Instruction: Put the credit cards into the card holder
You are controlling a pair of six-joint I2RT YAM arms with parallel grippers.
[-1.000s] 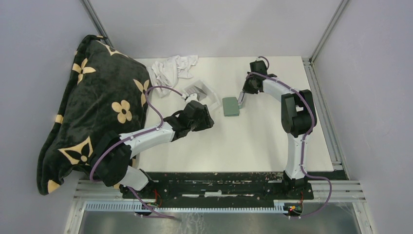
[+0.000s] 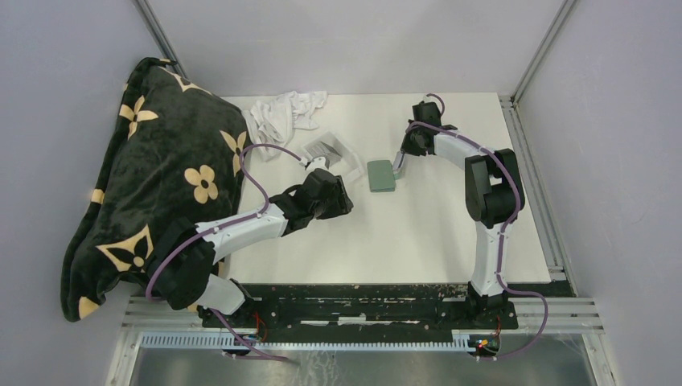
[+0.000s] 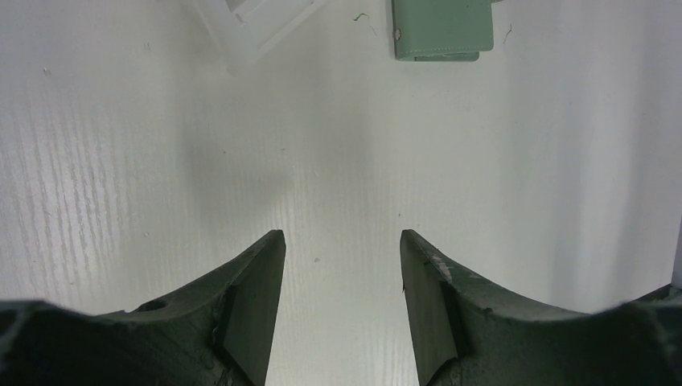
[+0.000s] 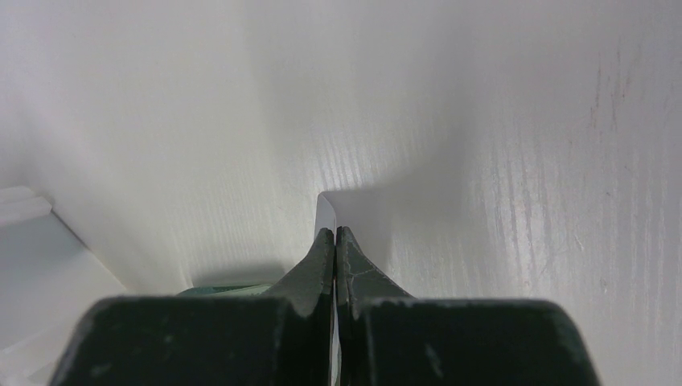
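The card holder is a green folded case (image 2: 381,176) lying flat mid-table; its near edge (image 3: 444,30) shows at the top of the left wrist view. A thin pale card (image 2: 398,162) stands on edge just right of the holder, slanting down from my right gripper (image 2: 404,150). In the right wrist view the fingers (image 4: 314,277) are shut on this card (image 4: 325,212), seen nearly edge-on. Whether the card's lower end touches the holder cannot be told. Left of and nearer than the holder, my left gripper is open over bare table, nothing between its fingers.
A white open box (image 2: 349,163) stands left of the holder, with something grey inside. A white cloth (image 2: 283,115) lies at the back left, and a dark flowered blanket (image 2: 177,173) fills the left side. The table's front and right areas are clear.
Almost nothing differs. Both grippers have shifted only very slightly; the card stays in my right gripper beside the holder, and the holder has not moved.
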